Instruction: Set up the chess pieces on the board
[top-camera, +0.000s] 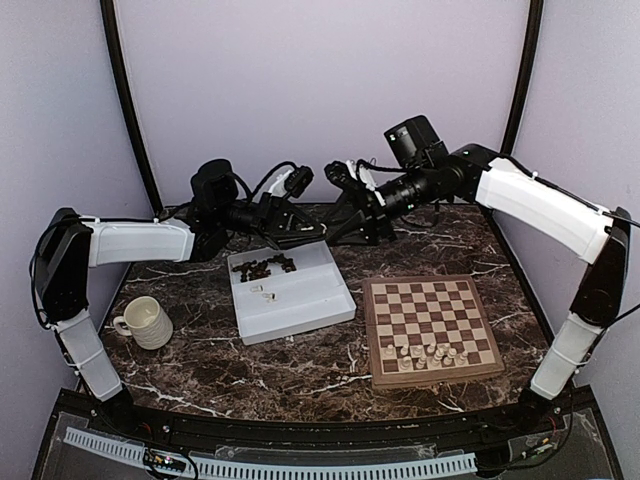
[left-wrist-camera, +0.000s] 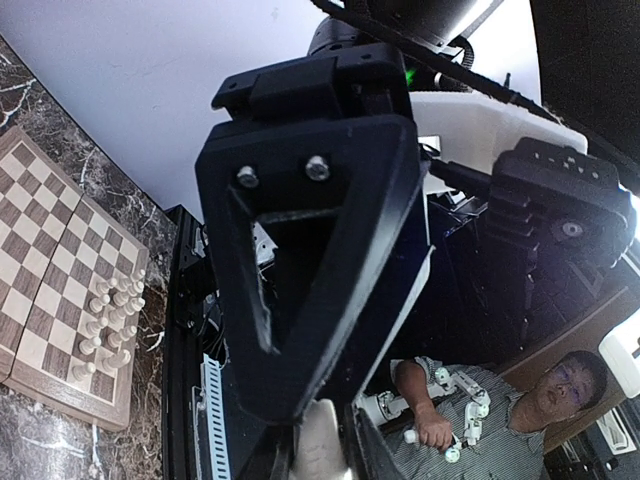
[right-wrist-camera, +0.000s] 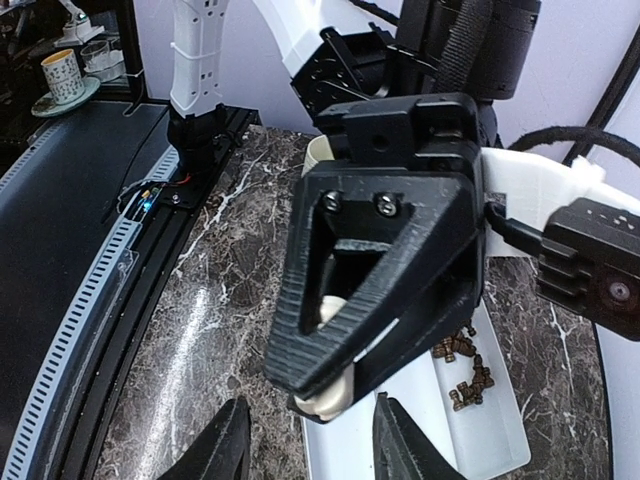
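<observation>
My left gripper (top-camera: 318, 236) is shut on a white chess piece (left-wrist-camera: 320, 440), held above the tray. The piece also shows between the left fingers in the right wrist view, its end poking past their tips. Facing it closely from the right, my right gripper stands open, its two fingertips apart. Whether it touches the piece cannot be told. The chessboard (top-camera: 420, 310) lies on the right of the table, with several white pieces (top-camera: 432, 354) standing along its near edge.
A white tray (top-camera: 300, 316) lies below the grippers. Several dark brown pieces (top-camera: 262, 267) fill its far compartment, and a few white pieces (top-camera: 263, 292) lie in the middle one. A mug (top-camera: 148, 323) stands at the left. Marble table (top-camera: 260, 380) shows bare in front.
</observation>
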